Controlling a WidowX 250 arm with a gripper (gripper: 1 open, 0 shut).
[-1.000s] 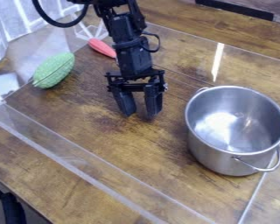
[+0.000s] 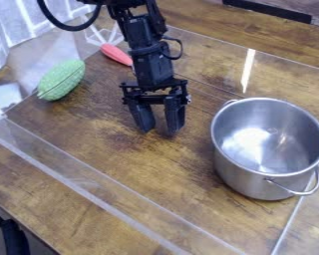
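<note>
My black gripper [image 2: 159, 122] hangs low over the wooden table [image 2: 109, 169] near the middle of the view, its two fingers pointing down and apart, with nothing visible between them. A large steel pot [image 2: 265, 144] with side handles stands to its right. A light green ribbed object [image 2: 63, 79] lies to the left, and a pink-red object [image 2: 115, 54] lies behind the arm, partly hidden by it.
Clear plastic edging runs along the left side and diagonally across the lower left. A white object [image 2: 3, 97] sits at the far left. The wood in front of the gripper and at the back right is clear.
</note>
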